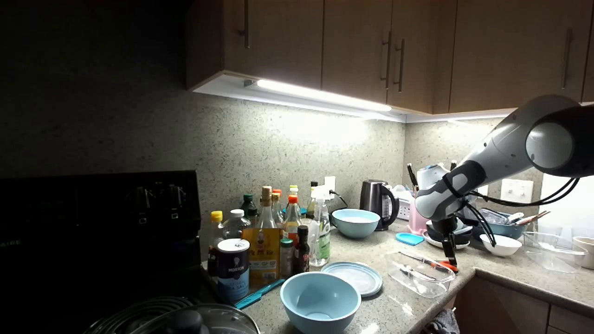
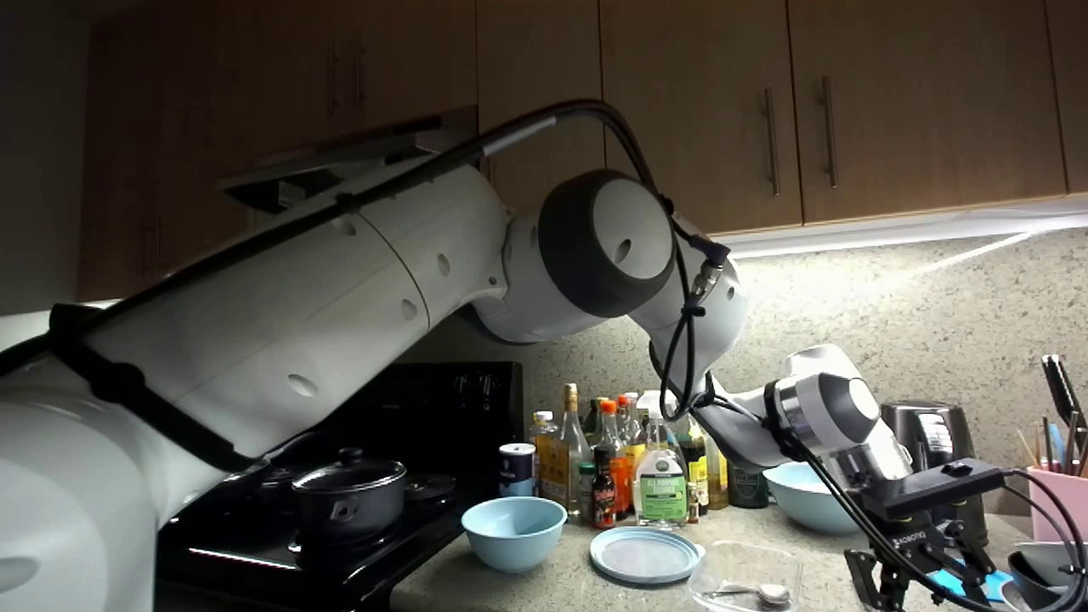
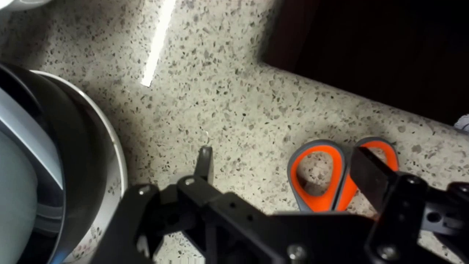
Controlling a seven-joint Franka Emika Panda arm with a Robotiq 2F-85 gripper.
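The orange-handled scissors [image 3: 320, 200] lie on the speckled counter in the wrist view, their blades hidden beneath the gripper body. My gripper is open above them, its fingers wide apart with nothing gripped. The right-hand finger [image 3: 373, 176] overlaps the smaller handle loop from above, while the left-hand finger [image 3: 204, 162] is over bare counter. From exterior view 1, the gripper [image 1: 449, 253] points down beside the orange handles [image 1: 447, 266] at the end of a clear plastic tray [image 1: 420, 284]. Contact with the scissors cannot be made out.
Stacked dark bowls on a white plate [image 3: 115, 149] stand close on the left in the wrist view. The counter's front edge [image 3: 343, 90] is near the scissors. A light-blue bowl [image 1: 320, 303], a blue plate [image 1: 367, 278] and a kettle [image 1: 374, 201] occupy the counter further left.
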